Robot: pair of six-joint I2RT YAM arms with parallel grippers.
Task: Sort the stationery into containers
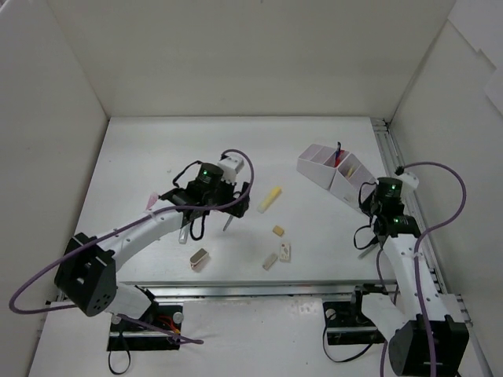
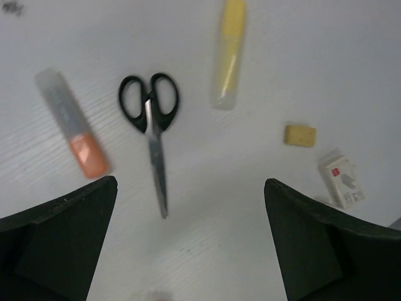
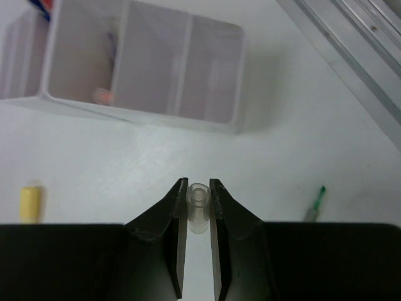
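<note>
My left gripper [image 1: 236, 200] is open above black-handled scissors [image 2: 153, 132], which lie between an orange-capped tube [image 2: 78, 132] and a yellow tube [image 2: 229, 53]. A tan block [image 2: 299, 135] and small white box of staples lie to their right. My right gripper is shut on a small clear cylindrical object [image 3: 198, 195], above the table just in front of a white divided organizer [image 3: 150, 63] holding a few items. A green-tipped pen [image 3: 313, 207] lies on the table to its right.
A brown-topped block [image 1: 199, 258] and a pale block [image 1: 269, 261] lie near the front edge. A metal rail [image 3: 351, 69] runs along the right side. The back middle of the table [image 1: 236, 133] is clear.
</note>
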